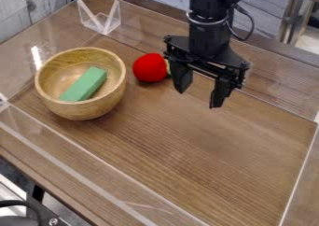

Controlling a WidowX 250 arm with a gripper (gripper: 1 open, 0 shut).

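Observation:
My black gripper [200, 80] hangs over the middle of the wooden table [187, 164], its two fingers spread apart with nothing visible between them. Just left of it is a red round object [149, 67], with a small green item partly hidden behind the gripper. At the left, a round wooden bowl [108, 72] holds a green block [82, 84].
A clear plastic object [100, 15] stands at the back left. The front and right of the table are clear. Black cables [25, 211] show at the bottom-left corner.

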